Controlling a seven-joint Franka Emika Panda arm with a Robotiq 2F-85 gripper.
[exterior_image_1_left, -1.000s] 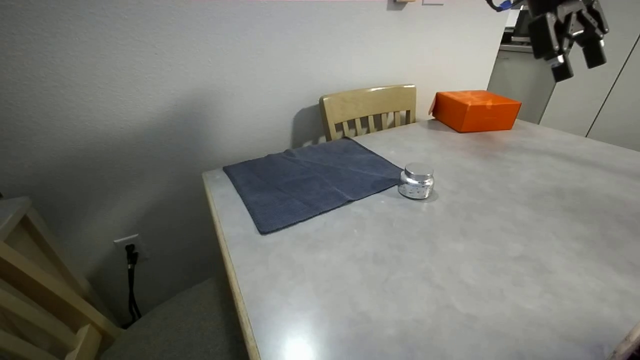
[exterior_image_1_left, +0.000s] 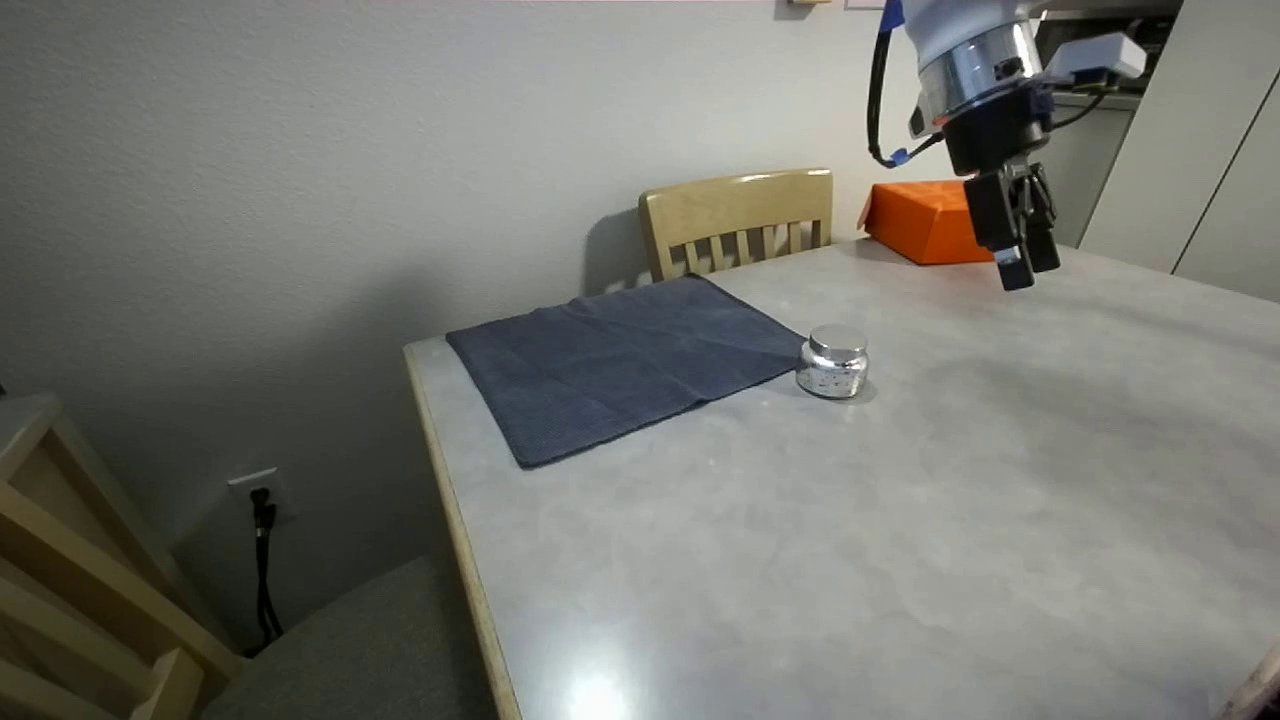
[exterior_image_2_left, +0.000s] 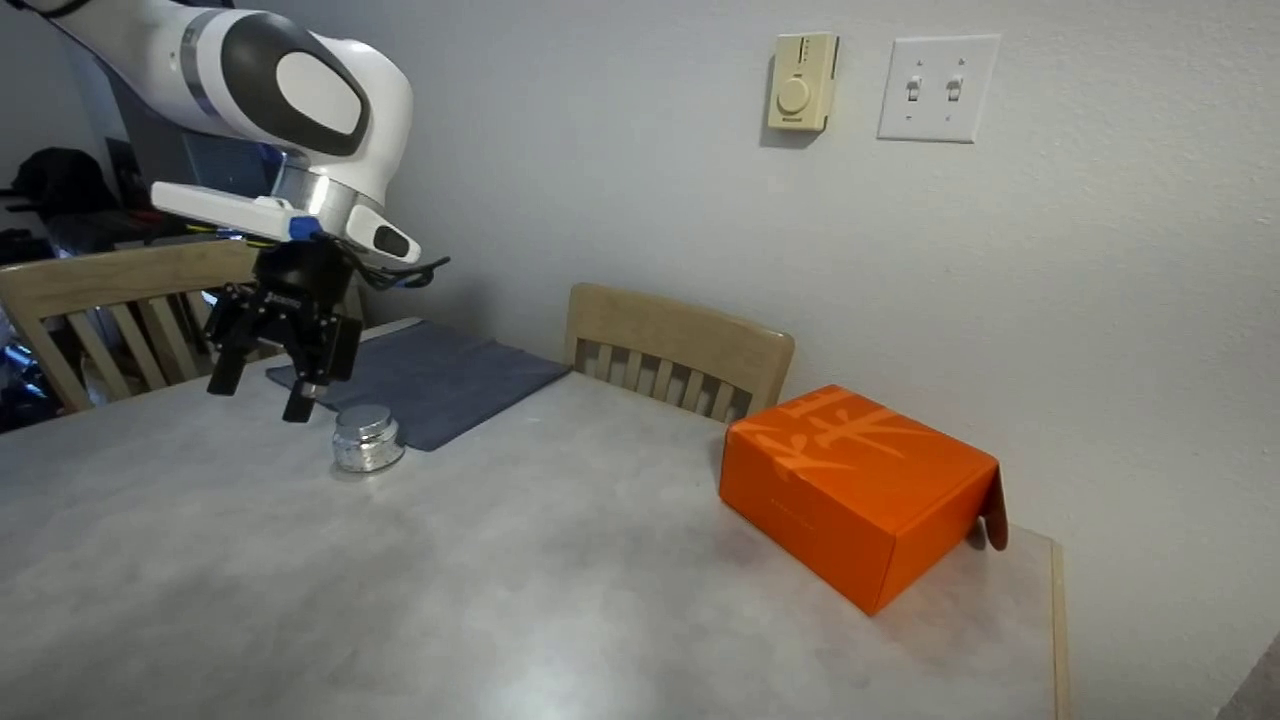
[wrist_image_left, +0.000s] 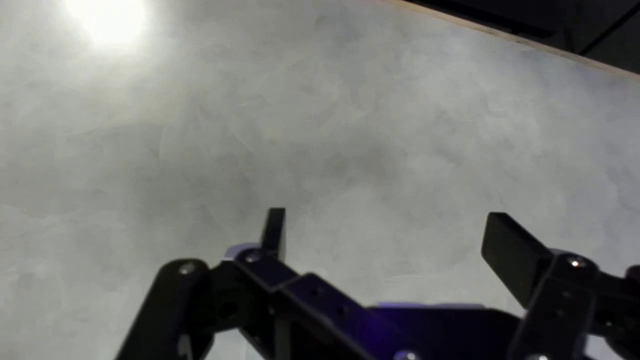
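A small silvery jar (exterior_image_1_left: 833, 364) with a flat lid stands upright at the near corner of a dark blue cloth (exterior_image_1_left: 624, 360), which lies spread on the grey table. In exterior view 2 the jar (exterior_image_2_left: 366, 440) is low and to the right of my gripper (exterior_image_2_left: 258, 406). My fingers are wide apart above the table, with nothing between them. The wrist view has only bare tabletop beyond the open gripper; neither jar nor cloth appears there.
An orange box (exterior_image_2_left: 858, 480) rests near the table's end by the wall. Wooden chairs (exterior_image_2_left: 678, 348) stand against the table's far side. Much of the grey tabletop (exterior_image_1_left: 900, 564) is clear.
In exterior view 1 my gripper has come down and to the left, closer to the jar, and now partly covers the orange box. Jar, cloth and box have stayed put.
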